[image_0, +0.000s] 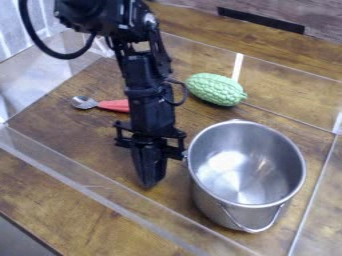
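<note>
My black gripper (148, 160) points down at the wooden surface just left of a steel pot (246, 174), its fingertips low and close together, shut with nothing visible between them. Behind the arm, at the left, lies a spoon with a red handle (110, 105), partly hidden by the arm. A pale green bitter melon (215, 90) lies at the back, right of the arm.
Clear plastic walls border the wooden work area (74, 140). Open wood shows at the front left and behind the pot, around the melon.
</note>
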